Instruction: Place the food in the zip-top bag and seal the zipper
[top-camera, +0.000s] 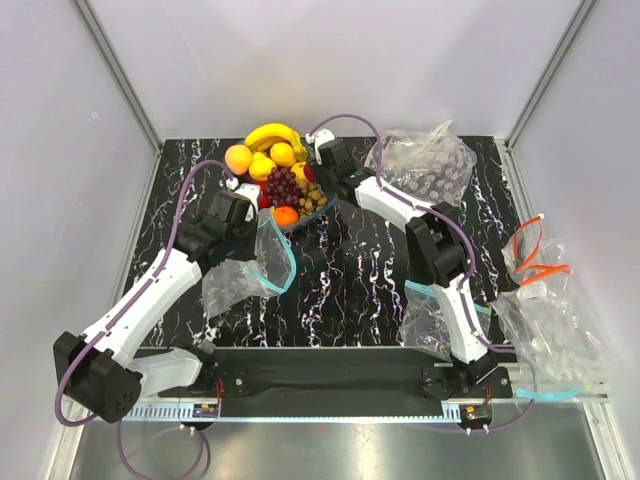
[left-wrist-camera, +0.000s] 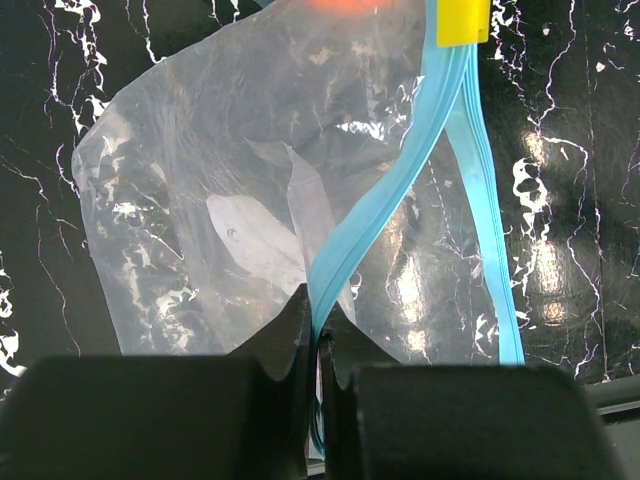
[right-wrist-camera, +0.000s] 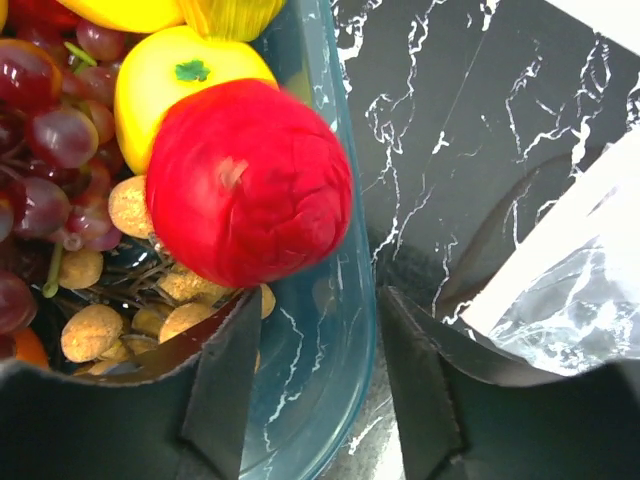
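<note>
A clear zip top bag with a blue zipper (left-wrist-camera: 375, 215) lies on the black marbled table, its mouth partly spread. My left gripper is shut on one edge of that zipper strip. The food lies in a blue-grey basket (right-wrist-camera: 350, 290): a red round fruit (right-wrist-camera: 250, 185), a yellow fruit (right-wrist-camera: 165, 85), grapes (top-camera: 281, 187), small brown potato-like pieces (right-wrist-camera: 90, 333), an orange (top-camera: 286, 215) and bananas (top-camera: 272, 134). My right gripper is part open over the basket's right rim, one finger inside and one outside. Nothing is between its fingers but the rim below; the red fruit sits just ahead.
Another blue-zipped bag (top-camera: 430, 322) lies at the front right. A clear bag (top-camera: 425, 168) lies at the back right, and bags with orange and blue strips (top-camera: 548, 330) lie at the far right. The table's middle is clear.
</note>
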